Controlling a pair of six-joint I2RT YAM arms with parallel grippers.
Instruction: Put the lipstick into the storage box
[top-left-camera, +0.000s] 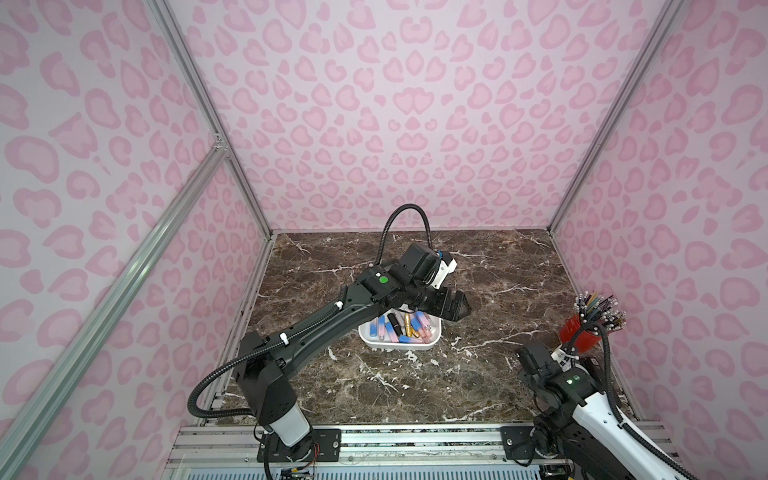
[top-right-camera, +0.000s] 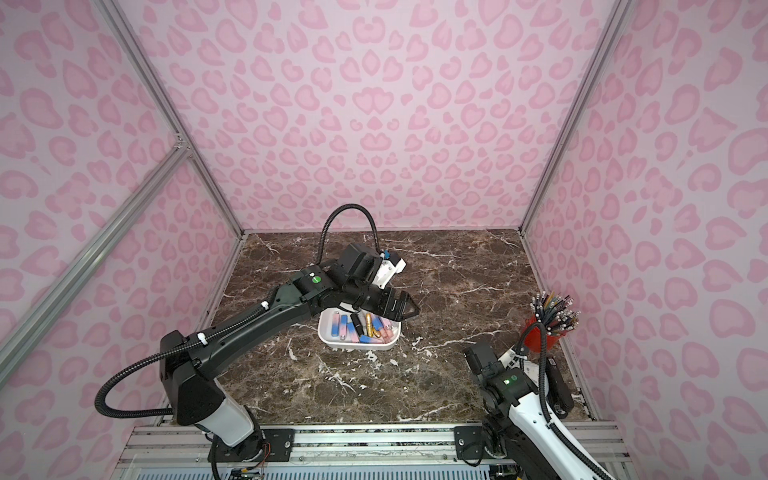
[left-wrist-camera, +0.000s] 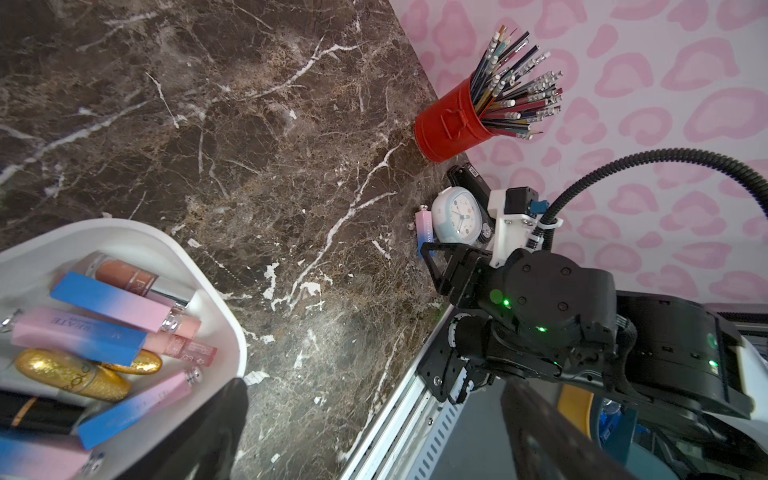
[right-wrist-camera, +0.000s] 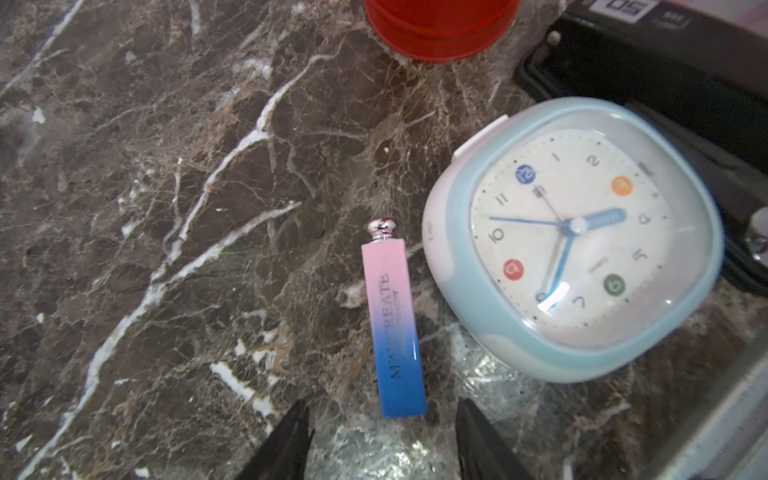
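A pink-to-blue lipstick (right-wrist-camera: 392, 328) lies on the marble table, close left of the clock, in the right wrist view. My right gripper is open just short of its lower end, nothing between the fingertips. The white storage box (left-wrist-camera: 226, 320), holding several lipsticks and tubes, sits mid-table. My left gripper (top-left-camera: 453, 306) is open and raised over the box's right part, holding nothing.
A pale blue clock (right-wrist-camera: 576, 240), a black object (right-wrist-camera: 656, 56) behind it and a red cup of pencils (left-wrist-camera: 448, 124) crowd the right edge by the wall. The back and left of the table are clear.
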